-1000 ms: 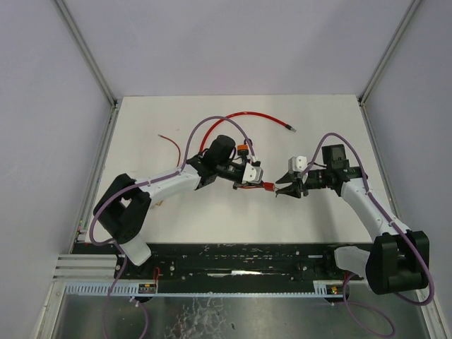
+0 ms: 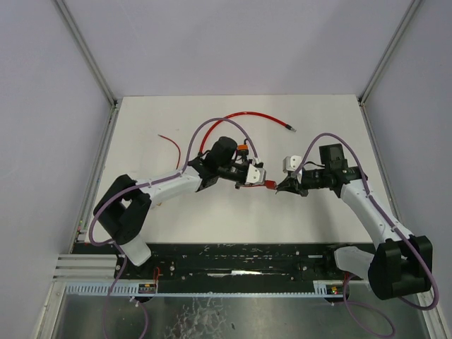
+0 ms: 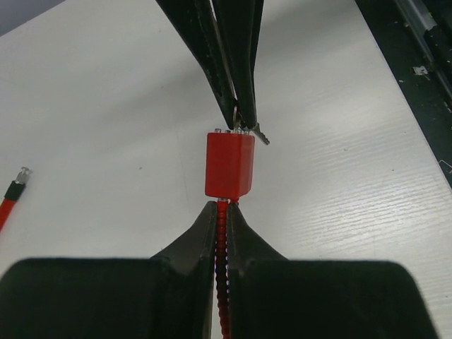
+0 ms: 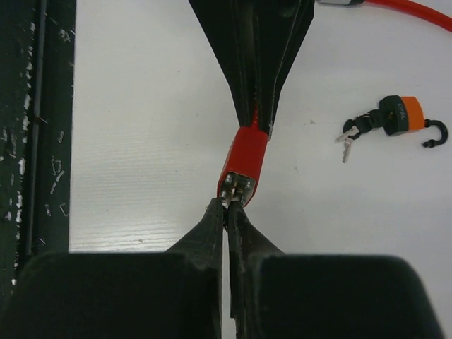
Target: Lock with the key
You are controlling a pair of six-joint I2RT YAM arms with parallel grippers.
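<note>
A red lock block [image 3: 229, 164] hangs between the grippers, with my left gripper shut on its red cable just behind it. My right gripper is shut at the block's metal-studded end, where a small silver key [image 3: 262, 135] sticks out beside the fingertips in the left wrist view. Whether those fingers grip the key, and how far it sits in the block, I cannot tell.
An orange padlock [image 4: 409, 113] with small keys lies on the white board behind. A red cable [image 2: 261, 114] curves across the back. The board's front right is clear; a dark rail runs along its front edge.
Both arms have shifted very slightly in the top view, with the red block still between them.
</note>
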